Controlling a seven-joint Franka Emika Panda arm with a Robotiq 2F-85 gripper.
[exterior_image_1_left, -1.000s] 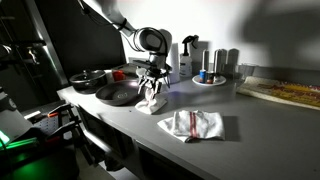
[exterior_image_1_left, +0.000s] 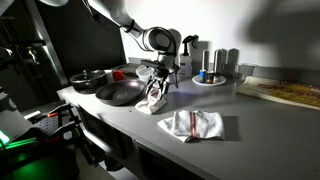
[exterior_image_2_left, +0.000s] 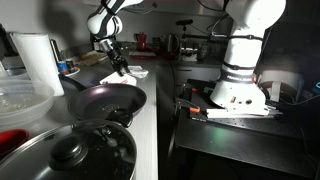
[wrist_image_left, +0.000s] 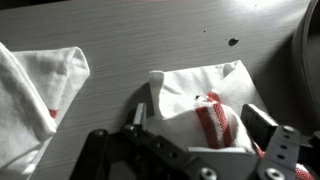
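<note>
A crumpled white cloth with red stripes (wrist_image_left: 212, 115) lies on the counter under my gripper. The fingers stand open, with a finger on either side of the cloth's near part; whether they touch it I cannot tell. In exterior view 1 the gripper (exterior_image_1_left: 158, 82) is low over this cloth (exterior_image_1_left: 150, 105), just right of the black pan (exterior_image_1_left: 120, 94). A second white cloth (exterior_image_1_left: 193, 125) is spread flat farther right, and its edge (wrist_image_left: 60, 75) shows at the left of the wrist view.
A black pot (exterior_image_1_left: 90, 79) stands left of the pan. Along the wall are a tray with cups (exterior_image_1_left: 209, 78) and a wooden board (exterior_image_1_left: 285, 92). In exterior view 2 a lidded pan (exterior_image_2_left: 70, 155) is nearest. Free counter lies to the right.
The arm and gripper have shifted slightly to the right over the striped cloth. Both cloths look to be in about the same places.
</note>
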